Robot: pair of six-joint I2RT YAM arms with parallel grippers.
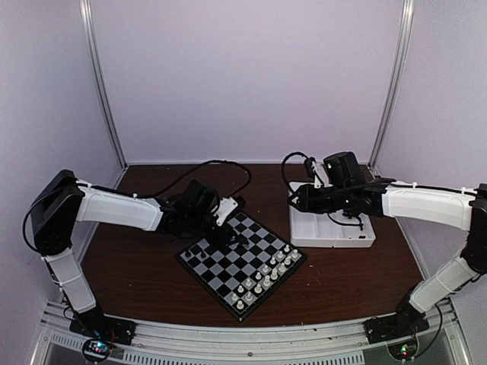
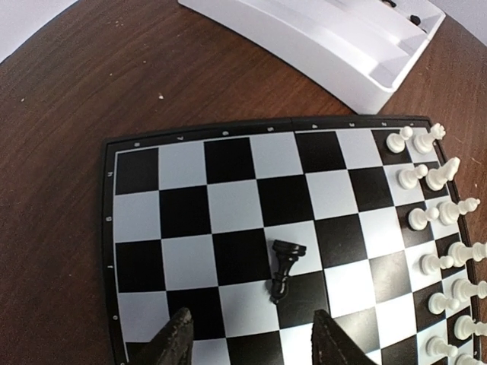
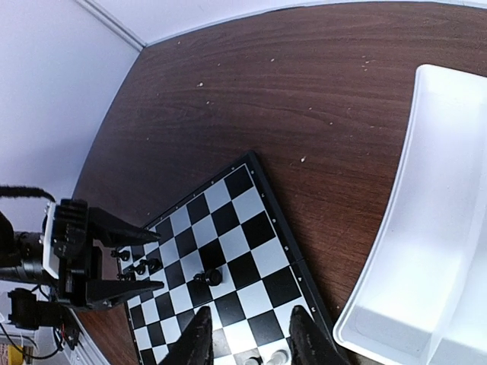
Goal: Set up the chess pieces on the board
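The chessboard [image 1: 251, 285] has white pieces [image 2: 441, 175] in two rows along one side. A lone black piece [image 2: 283, 266] lies on its side near the middle, below my left gripper, which is open with nothing visible between its fingers. In the right wrist view, more black pieces [image 3: 152, 266] sit near the board's far-left part, partly behind the left gripper. My right gripper hangs over the white tray [image 1: 335, 237] in the top view, open, its fingertips at the bottom of the right wrist view.
The white tray stands right of the board, with some black pieces [image 2: 415, 20] inside. Bare dark wooden table [image 3: 304, 91] lies behind the board and around it. Walls enclose the back and sides.
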